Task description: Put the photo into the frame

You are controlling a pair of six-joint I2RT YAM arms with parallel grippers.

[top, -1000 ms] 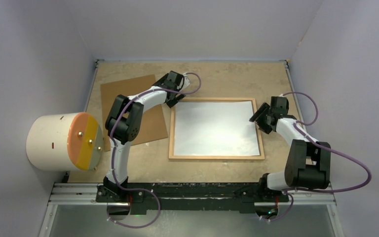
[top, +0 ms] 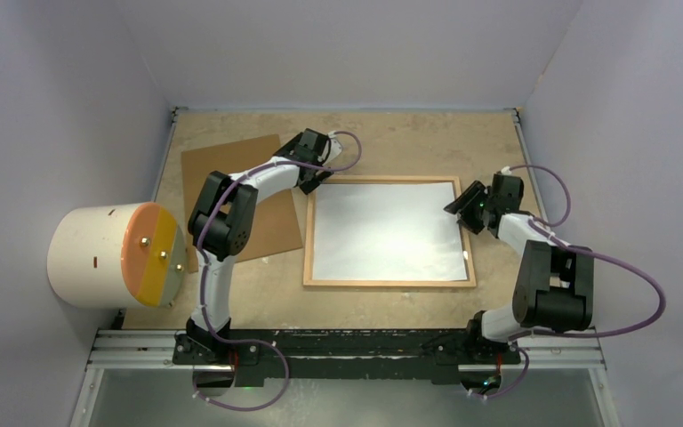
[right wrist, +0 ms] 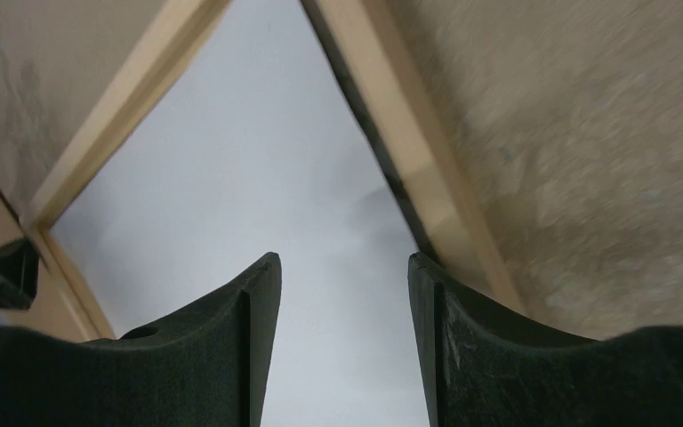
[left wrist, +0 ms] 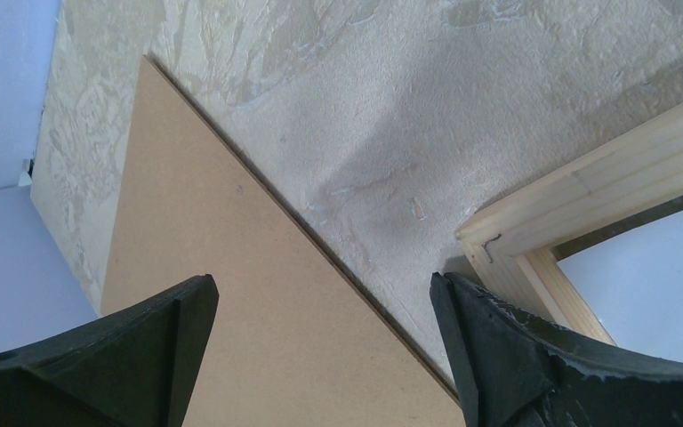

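A wooden frame (top: 382, 284) lies on the table with a white sheet (top: 384, 231) inside, a dark gap along its right edge in the right wrist view. My left gripper stands open over the frame's back-left corner and a brown board (left wrist: 231, 338), nothing between its fingers. At the frame's right side, my right gripper is over the sheet, fingers spread apart in view at the right border; whether anything is held between them is hidden or unclear.
A cream cylinder (top: 98, 253) with a coloured end stands at front left. Bare table (top: 418, 142) lies behind the frame. Walls enclose the sides and back.
My right gripper has shifted slightly left, further over the sheet's right edge. The left arm has not moved.
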